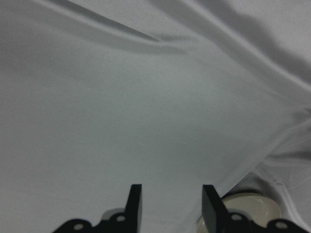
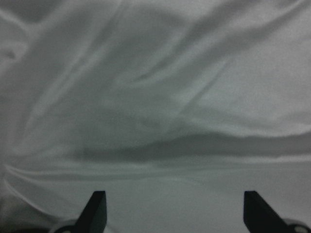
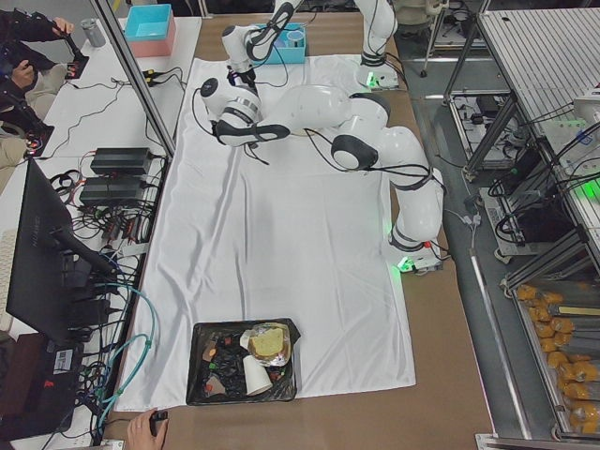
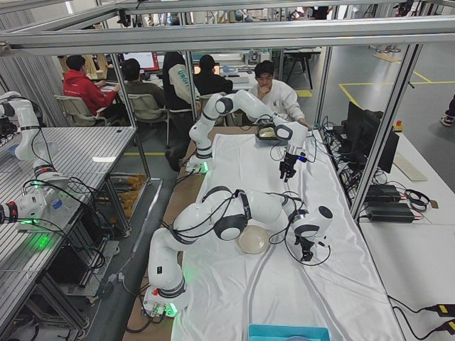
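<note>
Both grippers hang over the white cloth (image 3: 281, 225). My left gripper is open and empty, with the rim of a cream bowl (image 1: 250, 206) below it at the lower right; that bowl (image 4: 252, 240) also shows beneath an arm in the camera right view. My right gripper is open wide over bare, creased cloth, with nothing between its fingers. A black tray (image 3: 211, 389) holding food-like items, foil and a white cup (image 3: 256, 375) lies at one end of the cloth.
A blue bin (image 4: 288, 332) stands at the table's end. Cables, monitors (image 3: 42, 272) and black boxes line one side. The middle of the cloth is largely clear. People sit beyond the table.
</note>
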